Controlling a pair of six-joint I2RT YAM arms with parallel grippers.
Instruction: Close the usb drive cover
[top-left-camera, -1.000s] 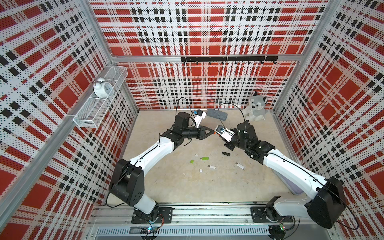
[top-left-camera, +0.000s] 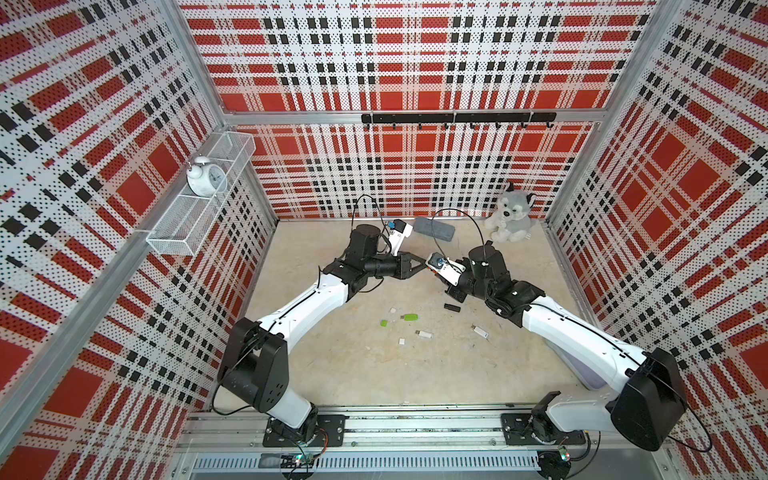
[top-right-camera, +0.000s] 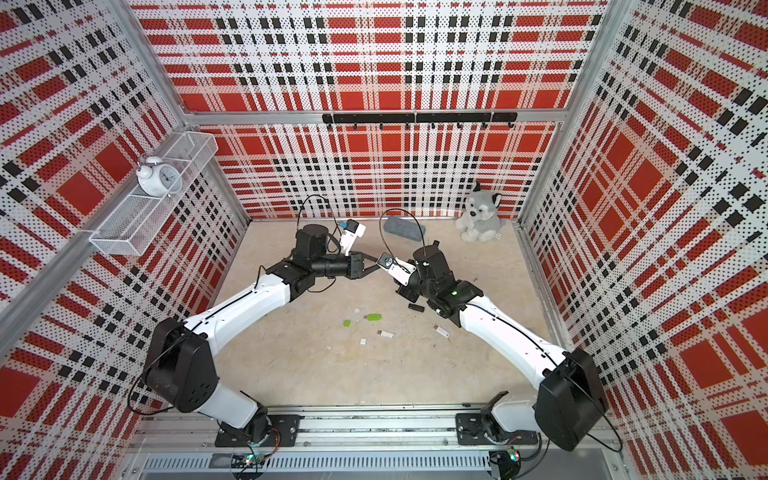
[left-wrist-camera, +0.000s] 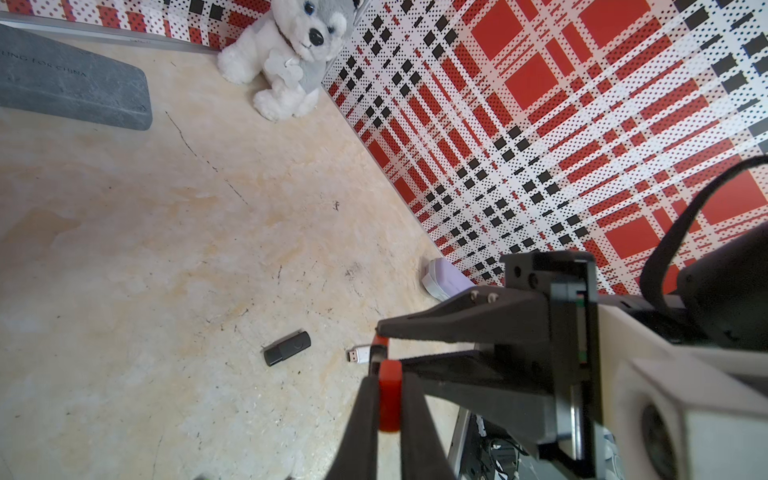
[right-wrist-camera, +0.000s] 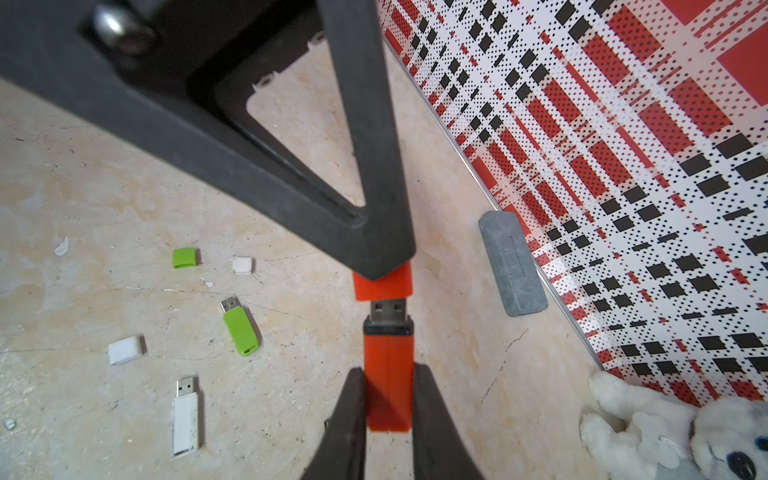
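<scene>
My right gripper is shut on a black usb drive (right-wrist-camera: 389, 327), whose bare metal connector (right-wrist-camera: 388, 309) points away from its red pads. At the connector's far end are the red fingertips (right-wrist-camera: 384, 285) of my left gripper; I cannot tell whether they touch it. The left gripper is shut, and nothing shows between its fingers. In the left wrist view, the held drive is a small dark piece, mostly hidden between the two grippers' tips. Both grippers meet above the table in the top left view.
Below lie a black stick (left-wrist-camera: 287, 348), a green drive (right-wrist-camera: 239, 329) with a green cap (right-wrist-camera: 184, 257) apart from it, white drives (right-wrist-camera: 185, 420), and white caps (right-wrist-camera: 125, 349). A grey case (right-wrist-camera: 512, 262) and plush dog (top-left-camera: 512, 214) sit at the back. The front table is clear.
Compared with one second ago, my right gripper has moved slightly left, closing the gap to the left gripper's tips. The left arm has stayed still. Little differs from a second ago.
</scene>
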